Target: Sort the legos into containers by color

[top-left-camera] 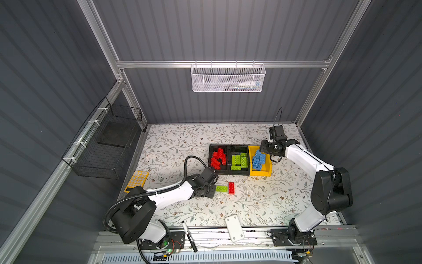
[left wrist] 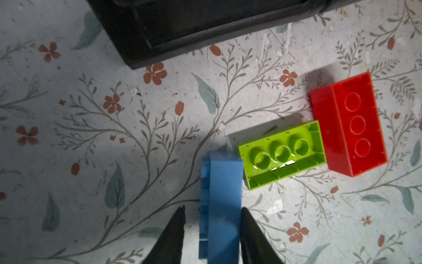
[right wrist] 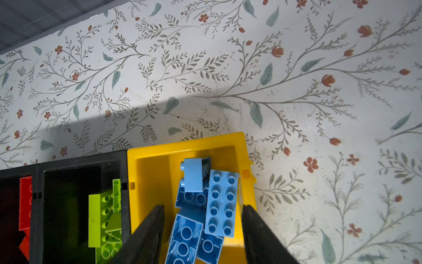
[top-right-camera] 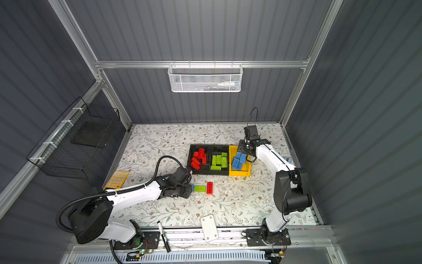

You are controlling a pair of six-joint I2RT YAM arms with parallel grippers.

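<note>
In the left wrist view a blue brick stands on edge between the fingers of my left gripper. The right finger is close against it, while a gap shows at the left finger. A green brick lies studs-down at the blue brick's right side, with a red brick beyond it. My right gripper is open and empty above the yellow container, which holds several blue bricks. Red bricks fill part of the left black container; green bricks lie in the middle one.
A yellow calculator-like object lies at the left, partly covered by the left arm. A white plate and a marker rest at the front edge. Table right of the red brick is clear.
</note>
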